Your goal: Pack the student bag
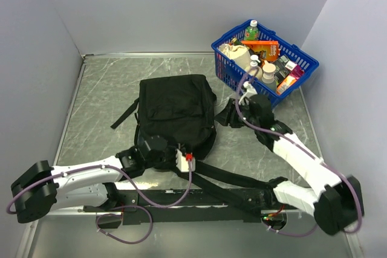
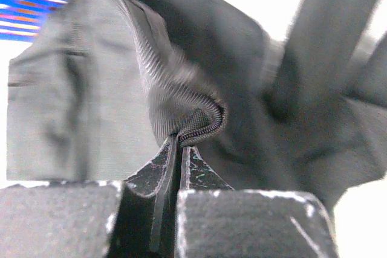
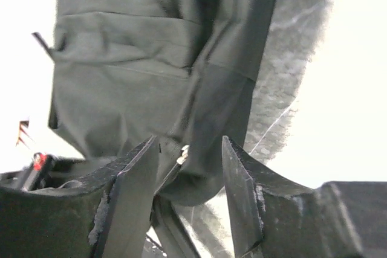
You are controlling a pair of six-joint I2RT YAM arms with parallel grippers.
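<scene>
The black backpack (image 1: 172, 104) lies flat on the grey table, its straps trailing toward the front right. My left gripper is shut on a folded fabric edge of the bag at its near end. My right gripper (image 1: 227, 116) hangs just right of the bag's right side; in the right wrist view its fingers stand apart with nothing between them, above the bag and a zipper pull (image 3: 184, 152).
A blue basket (image 1: 221, 67) at the back right holds bottles, boxes and packets. Bare table (image 1: 106, 83) shows left of the bag and at the right. Walls surround the table.
</scene>
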